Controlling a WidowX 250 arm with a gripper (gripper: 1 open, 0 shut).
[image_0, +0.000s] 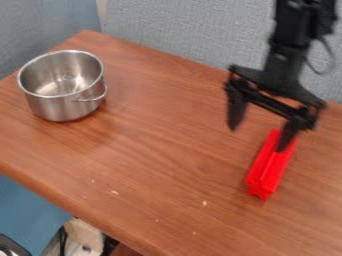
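My black gripper (271, 121) hangs open on the right side of the camera view, blurred, its fingers over the upper part of a red bar-shaped object (266, 172) lying on the wooden table. Whether they touch it cannot be told. A steel pot (60, 85) with wire handles stands at the upper left of the table, well apart from the gripper.
The middle and front of the wooden table (147, 170) are clear. A grey wall runs along the back and left, and a blue surface with some small items shows beyond the table's lower-left edge.
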